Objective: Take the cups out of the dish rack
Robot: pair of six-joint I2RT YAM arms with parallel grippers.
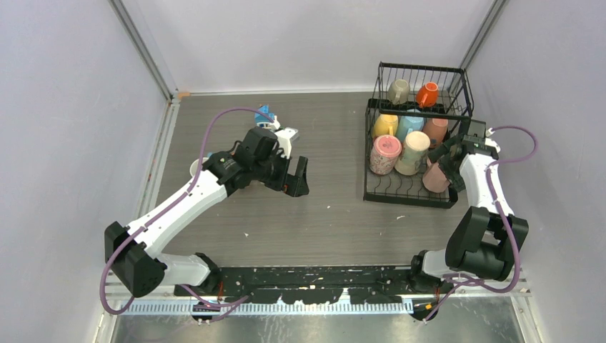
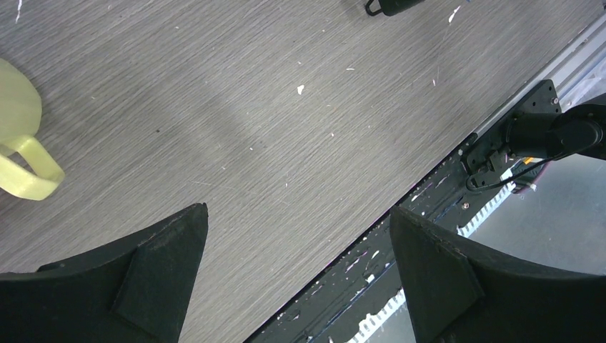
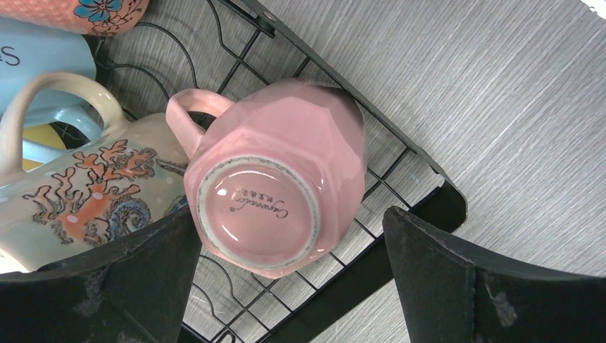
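Note:
In the black dish rack (image 1: 411, 201), a pink cup (image 1: 434, 179) sits at the front right corner of the lower level. Its round base faces the camera in the right wrist view, and its handle points up and left. My right gripper stands open over this pink cup (image 3: 279, 193), one finger on each side of it. Beside it lie a cream patterned cup (image 1: 413, 153) and a pink-topped cup (image 1: 385, 155). Behind are yellow (image 1: 385, 126), blue (image 1: 409, 126) and coral (image 1: 435, 129) cups. My left gripper (image 1: 296, 179) hangs open and empty over the table.
The rack's upper level holds a beige cup (image 1: 399, 91) and an orange cup (image 1: 427, 94). A pale yellow cup (image 2: 18, 121) shows in the left wrist view. A white cup (image 1: 196, 168) is partly hidden behind the left arm. Mid-table is clear.

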